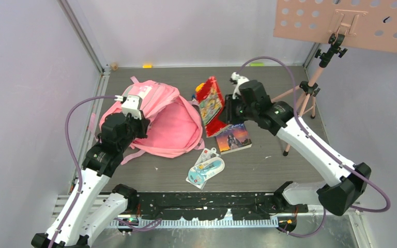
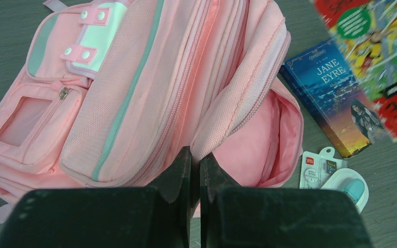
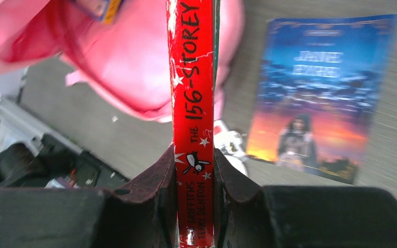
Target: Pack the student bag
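Observation:
The red book (image 1: 212,106), titled The 156-Storey on its spine, hangs over the table between the bag and my right arm. My right gripper is shut on that spine. The pink bag (image 1: 170,129) lies at the left with its mouth facing right. My left gripper is shut on the bag's pink flap (image 2: 245,85), pinching its edge. The blue Jane Eyre book (image 2: 331,93) lies flat, partly covered by the red book in the top and left wrist views. Inside the bag, a blue-and-yellow item (image 3: 103,9) shows in the right wrist view.
Two small blister packs, one the teal-and-white pack (image 1: 205,170), lie in front of the bag. A yellow-and-blue thing (image 1: 200,89) behind the red book is mostly hidden. A tripod (image 1: 310,93) stands at the right. Bare table surrounds the front.

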